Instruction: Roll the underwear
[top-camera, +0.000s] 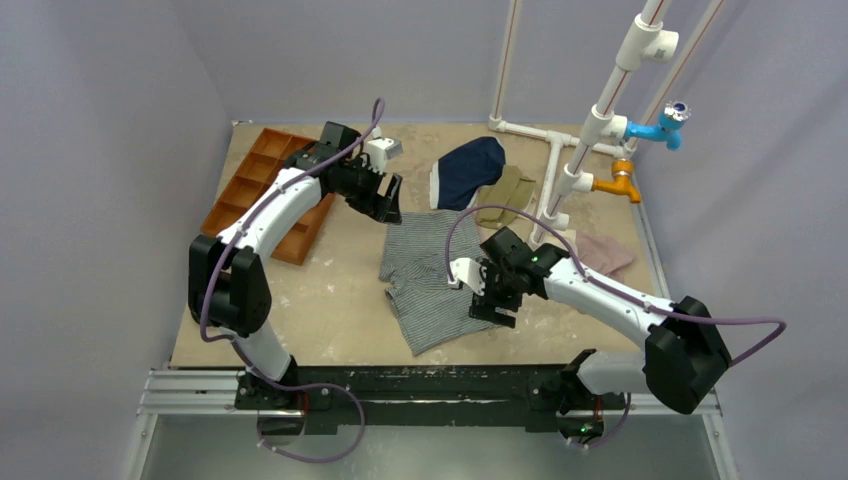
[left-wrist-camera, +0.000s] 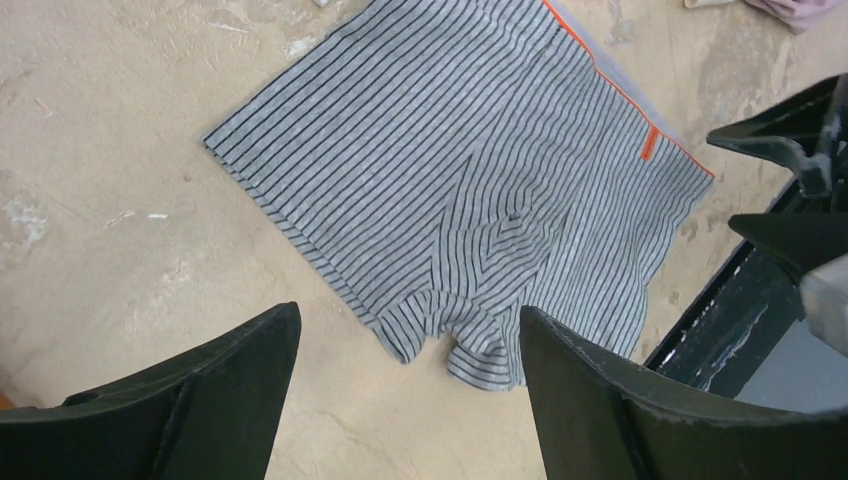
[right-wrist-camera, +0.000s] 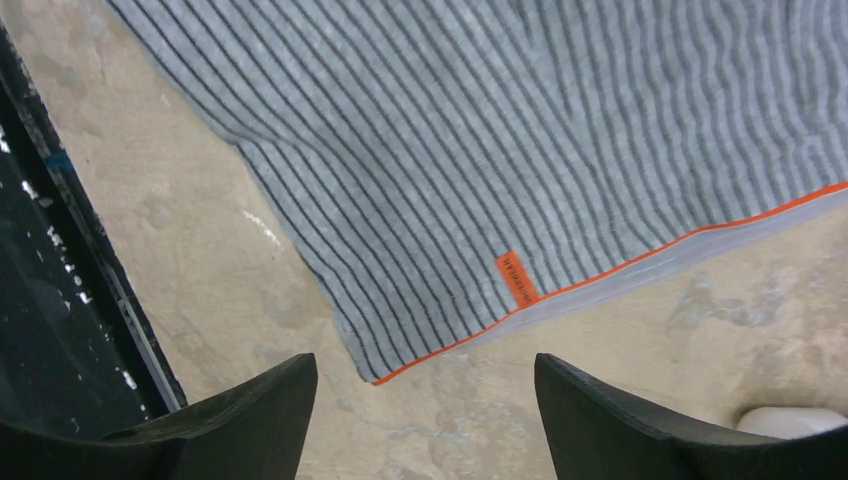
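Grey underwear with dark stripes (top-camera: 430, 280) lies spread on the tan table, its leg openings facing left in the top view. Creases gather around those openings in the left wrist view (left-wrist-camera: 440, 160). An orange-red line and a small orange tag (right-wrist-camera: 517, 279) mark the waistband edge in the right wrist view. Above the far left corner of the cloth hangs my left gripper (top-camera: 387, 199), open and empty. Over the near right end, by the waistband, my right gripper (top-camera: 493, 311) stands open, with the cloth's corner between its fingertips in its own view.
An orange compartment tray (top-camera: 247, 190) stands at the back left. Navy cloth (top-camera: 468, 172) and olive cloth (top-camera: 507, 196) lie beyond the underwear. White pipes with a blue tap (top-camera: 657, 129) and an orange tap (top-camera: 620, 182) rise at right, near pink cloth (top-camera: 604, 254). Table left of the underwear is clear.
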